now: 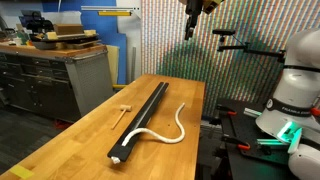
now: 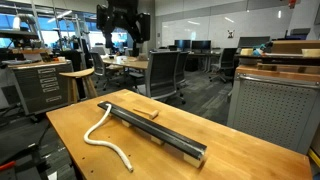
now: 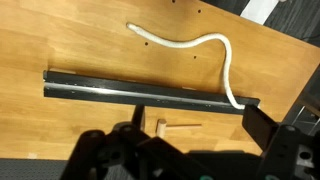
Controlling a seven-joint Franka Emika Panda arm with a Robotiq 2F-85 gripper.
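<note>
Above the table, my gripper (image 1: 188, 36) hangs well clear of everything, its fingers apart and empty; the wrist view looks down past its fingers (image 3: 138, 117). Below lies a long black rail (image 3: 140, 92), with a bent white rope (image 3: 227, 70) on the table beside it. One end of the rope reaches the rail, while its other end lies loose on the wood. Across the rail from most of the rope is a small wooden mallet-like tool (image 3: 182, 125), also visible in exterior view 2 as a light wooden piece (image 2: 145, 112).
The wooden table (image 2: 240, 150) has bare room around the rail. A grey cabinet (image 2: 270, 110) with items on top stands behind it. A stool (image 2: 78, 75) and an office chair (image 2: 163, 75) are beyond the table edge.
</note>
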